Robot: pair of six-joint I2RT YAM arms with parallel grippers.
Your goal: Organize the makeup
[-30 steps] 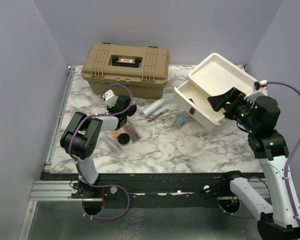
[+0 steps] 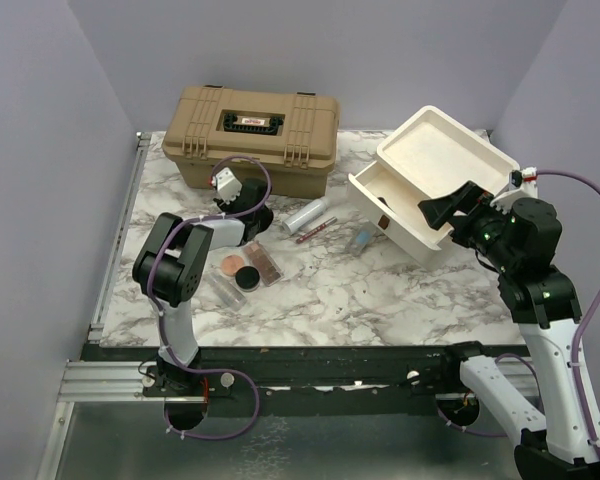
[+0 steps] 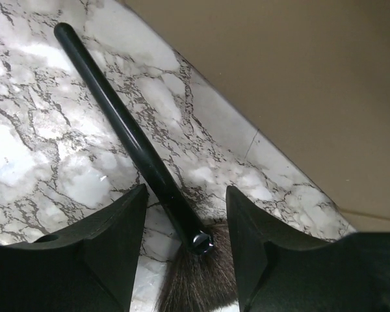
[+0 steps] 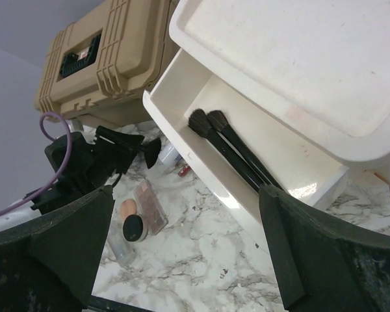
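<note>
In the left wrist view a black makeup brush (image 3: 143, 149) lies on the marble table, its dark bristles (image 3: 201, 279) toward the bottom. My left gripper stands open above it, a finger on either side of the lower handle, clear of it. The top view shows the left gripper's arm largely covering this brush. My right gripper is open and empty over the white open drawer (image 4: 211, 185). Two black brushes (image 4: 224, 146) lie in that drawer. Loose makeup includes a silver tube (image 2: 305, 214), a reddish pencil (image 2: 316, 229), a palette (image 2: 263, 262) and a black-lidded jar (image 2: 247, 278).
A tan toolbox (image 2: 250, 140) stands at the back, close beyond the left gripper. The white organizer's top (image 2: 445, 150) overhangs part of the drawer. A small clear bluish container (image 2: 360, 237) lies near the drawer front. Free marble spreads across the front middle.
The left arm has shifted slightly right and toward the toolbox, its gripper moving closer over the brush. The right arm has made only a tiny move. The loose items have stayed put.
</note>
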